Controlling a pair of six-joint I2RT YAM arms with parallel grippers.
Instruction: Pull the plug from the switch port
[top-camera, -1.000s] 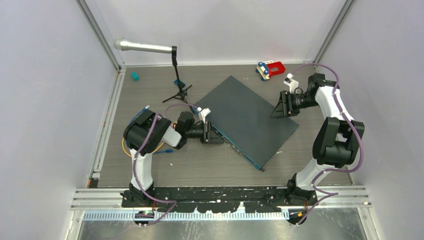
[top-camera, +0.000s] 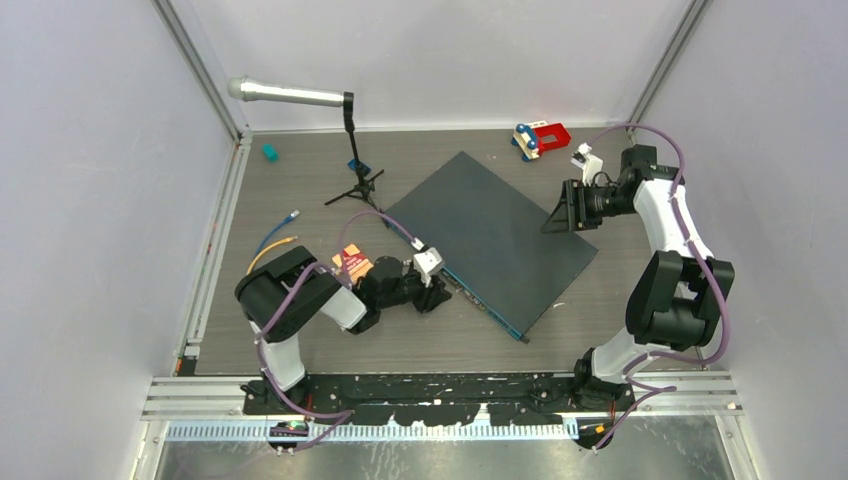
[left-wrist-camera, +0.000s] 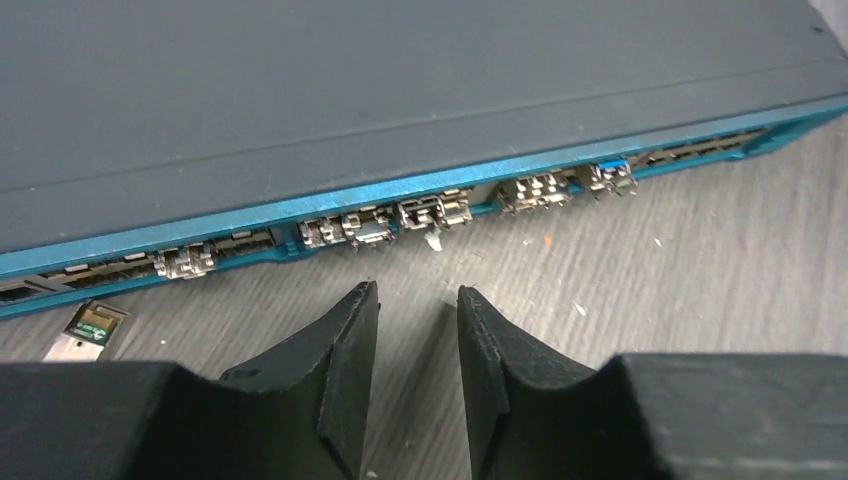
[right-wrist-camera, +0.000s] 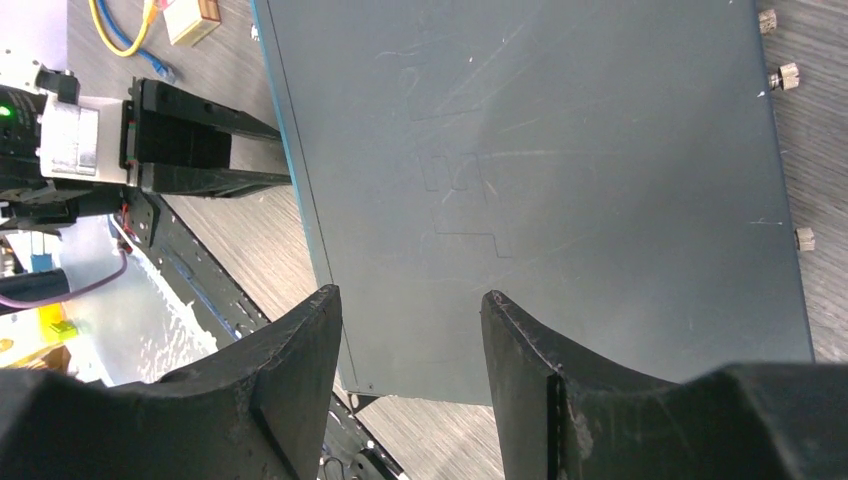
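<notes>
A dark grey switch (top-camera: 490, 240) with a teal front rail lies diagonally on the floor. Its front ports (left-wrist-camera: 435, 210) hold several metal plug-like modules (left-wrist-camera: 184, 262), seen close in the left wrist view. My left gripper is just in front of that port row, part open, nothing between its fingers, apart from the modules. My right gripper is over the switch's top at the right, open and empty.
A microphone on a small tripod stand (top-camera: 355, 185) stands at the back left, a toy (top-camera: 545, 138) at the back right. Loose blue and yellow cables (top-camera: 270, 245) lie left. A small loose module (left-wrist-camera: 88, 335) lies before the switch.
My left gripper has moved slightly right and toward the front along the switch's port side. The right arm has hardly moved.
</notes>
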